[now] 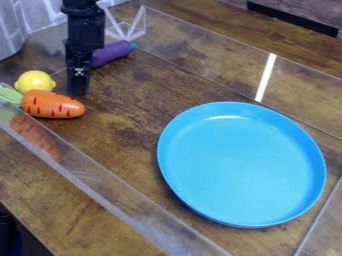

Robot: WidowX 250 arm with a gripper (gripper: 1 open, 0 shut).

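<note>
My black gripper (78, 74) reaches down at the upper left, just right of a yellow lemon (35, 82) and above an orange toy carrot (54, 105) with a pale green top. A purple vegetable, perhaps an eggplant (111, 54), lies just behind and right of the gripper, partly hidden by it. The fingers are small and dark here, so their gap is hard to make out; I see no object clearly held.
A large blue plate (241, 163) fills the right of the wooden table. Clear plastic walls border the area. A grey-white patterned cloth hangs at the upper left corner. The middle is clear.
</note>
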